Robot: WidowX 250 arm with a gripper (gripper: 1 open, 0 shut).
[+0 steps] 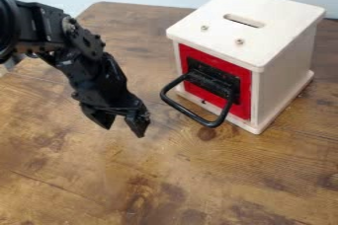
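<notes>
A black robot arm reaches in from the left, its gripper (119,120) pointing down above the wooden table, fingers apart with nothing visible between them. To its right stands a pale wooden box (283,66) with a slot on its flat top and a red front panel (193,51). A black latch plate with a U-shaped handle (185,111) juts out from that panel toward the lower left, a short gap away from the gripper.
The wooden tabletop (158,185) is clear in front of the box and below the arm. A pale wall runs along the back.
</notes>
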